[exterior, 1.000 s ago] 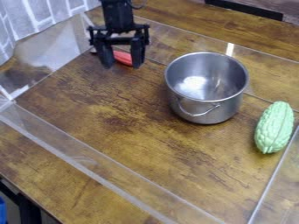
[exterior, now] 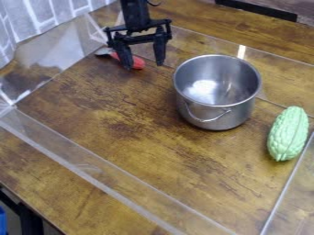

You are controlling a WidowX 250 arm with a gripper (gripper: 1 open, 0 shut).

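Note:
The black gripper point(exterior: 139, 50) hangs at the top, fingers apart, over a red-handled object point(exterior: 132, 61) with a pale end lying at the back left. A steel pot point(exterior: 216, 87) stands right of centre. A pale green vegetable point(exterior: 288, 133), ridged and oblong, lies at the right.
Clear low walls point(exterior: 110, 180) border the wooden work surface point(exterior: 147, 165). The front and middle left are bare wood. A pale curtain point(exterior: 37, 37) is at the upper left.
The gripper has moved to the right and rose a little, uncovering more of the red-handled object. The pot and vegetable have not moved.

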